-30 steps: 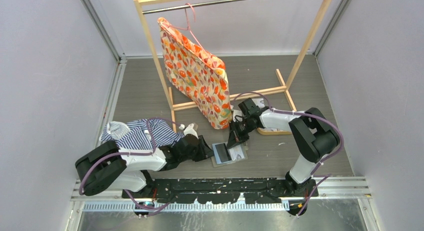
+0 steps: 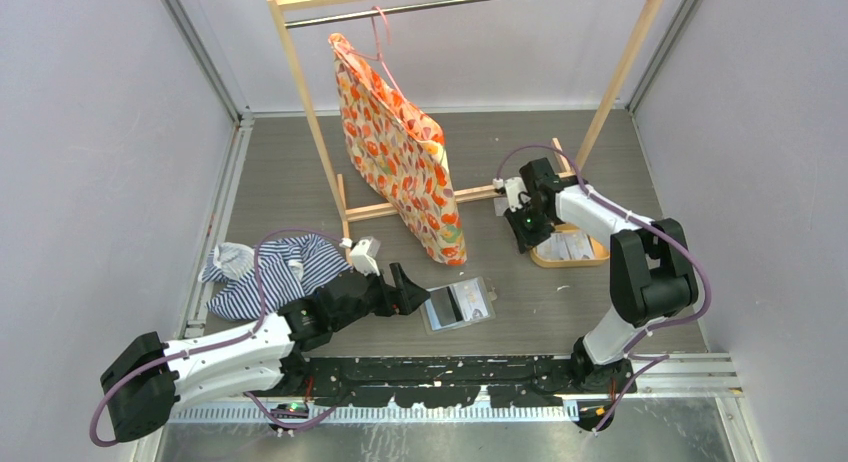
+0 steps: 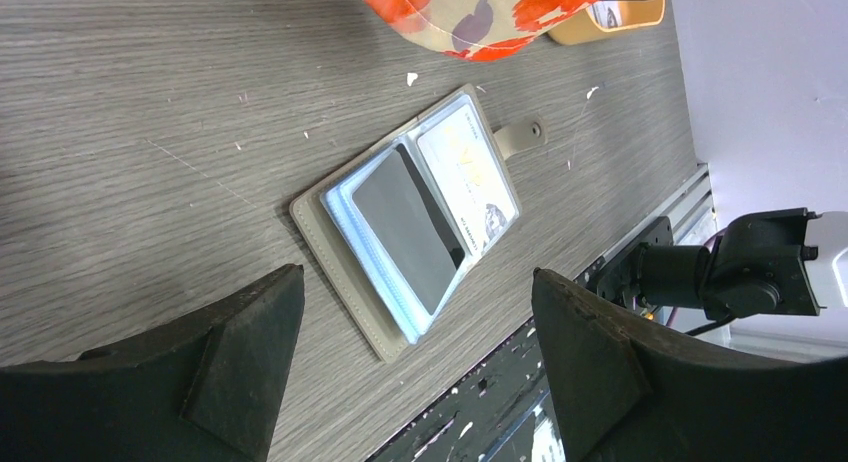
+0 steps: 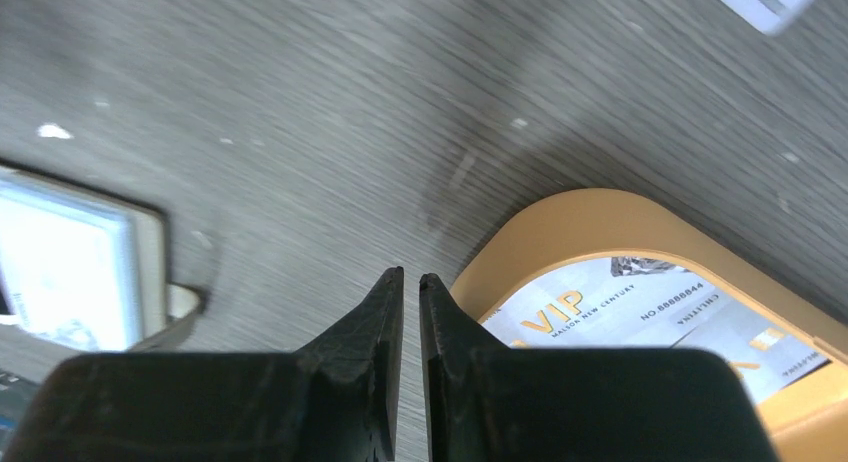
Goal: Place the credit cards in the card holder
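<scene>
The card holder (image 2: pixel 459 305) lies flat near the table front, a clear wallet with a white card (image 3: pixel 465 167) and a dark grey panel (image 3: pixel 405 227) showing in it. My left gripper hangs at its left side, fingers wide apart, nothing between them. Farther right, the tan basket (image 4: pixel 590 222) holds several white cards (image 4: pixel 600 307) marked VIP. Just outside the basket's left rim is my right gripper; its fingertips are close together with a narrow empty gap. One white card (image 4: pixel 765 0) lies loose on the table behind it.
A patterned orange cloth bag (image 2: pixel 400 147) hangs from the wooden rack (image 2: pixel 310 102) behind the holder. A striped cloth (image 2: pixel 250 292) lies at the left. Bare table separates the holder from the basket.
My right gripper has moved right and back from above the holder to the basket's edge, and the basket has shifted slightly right. My left arm has drawn back left, its gripper now more open.
</scene>
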